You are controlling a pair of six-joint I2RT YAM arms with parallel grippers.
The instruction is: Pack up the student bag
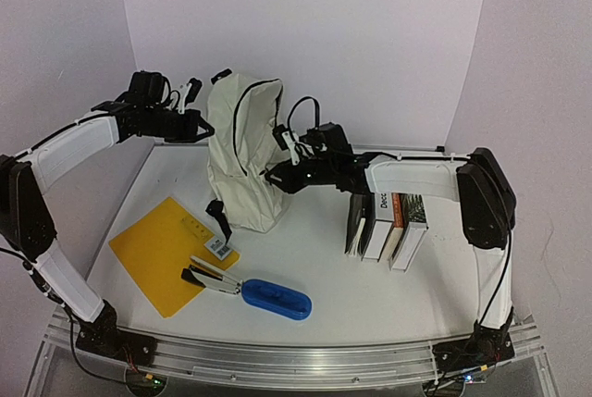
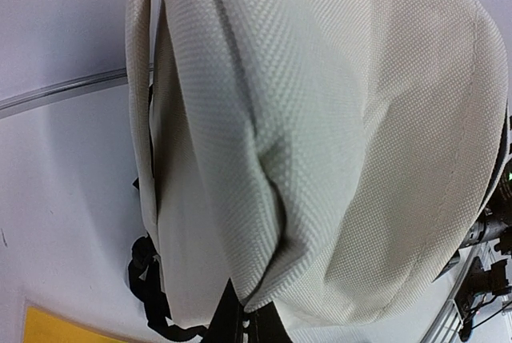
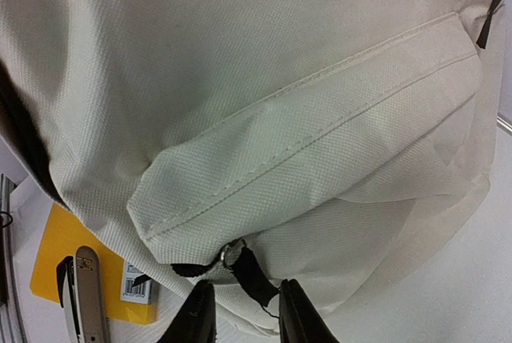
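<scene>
The cream backpack (image 1: pixel 242 147) stands upright at the table's back, its long black zipper facing front. In the left wrist view, my left gripper is shut on a fold of the bag's fabric (image 2: pixel 276 223). My right gripper stands open by the bag's right side, its fingers (image 3: pixel 196 319) apart. Between and just beyond them hangs a black zipper pull (image 3: pixel 254 281) on the front pocket (image 3: pixel 312 151); whether they touch it I cannot tell. A yellow folder (image 1: pixel 153 254) lies at front left, with a ruler (image 1: pixel 195 227) and a barcoded item (image 1: pixel 219 248) on it.
A blue case (image 1: pixel 276 298) and a stapler-like tool (image 1: pixel 211 277) lie near the front, the tool overlapping the folder. Several books (image 1: pixel 393 230) stand at right, below the right arm. Between case and books the table (image 1: pixel 333 272) is clear.
</scene>
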